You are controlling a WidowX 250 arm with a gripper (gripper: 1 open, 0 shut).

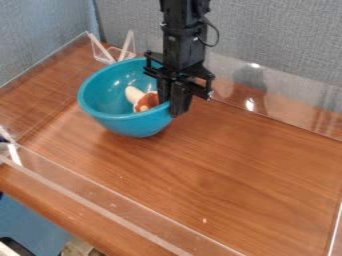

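Observation:
A turquoise bowl (110,110) sits at the left back of the wooden table, holding an orange object (147,101) with a pale part beside it. My black gripper (171,94) is over the bowl's right side, its lower end at the rim and partly in front of the contents. It looks shut on the bowl's rim, though the fingertips are too dark to show exactly what lies between them.
The wooden table (227,190) is bare in front and to the right. A white rack (110,50) stands behind the bowl. Clear panels edge the table, with grey walls at the back and left.

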